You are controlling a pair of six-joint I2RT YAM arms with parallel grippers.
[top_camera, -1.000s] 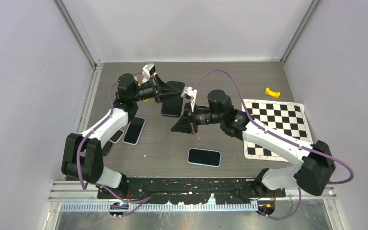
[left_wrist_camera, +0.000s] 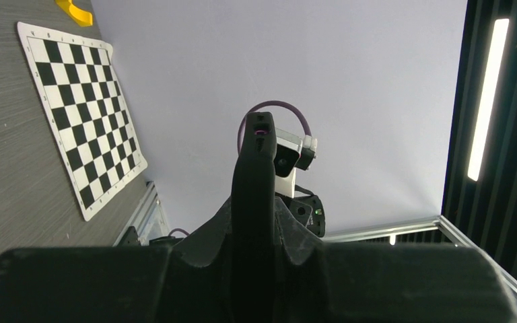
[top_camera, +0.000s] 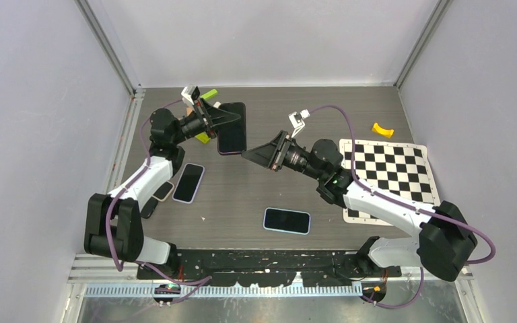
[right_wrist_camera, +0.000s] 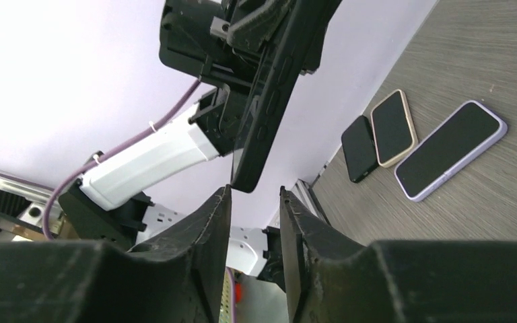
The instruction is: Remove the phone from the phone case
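Note:
A black phone in a dark case (top_camera: 232, 140) hangs above the table, its dark face up in the top view. My left gripper (top_camera: 234, 118) is shut on its upper part. In the left wrist view the phone's black narrow edge (left_wrist_camera: 254, 182) stands between the fingers. My right gripper (top_camera: 248, 156) is by the phone's lower right corner in the top view. The right wrist view shows its fingertips apart and empty, with the case's lower corner (right_wrist_camera: 246, 178) just beyond them. Whether they touch the case I cannot tell.
A purple-edged phone (top_camera: 188, 183), a beige-edged phone (top_camera: 163, 191) and a black phone (top_camera: 149, 208) lie at left. A blue-edged phone (top_camera: 287, 221) lies in front. The checkered board (top_camera: 384, 171) and a yellow piece (top_camera: 382, 130) are at right. Between them, bare table.
The left arm has drawn back a little left and up with the phone.

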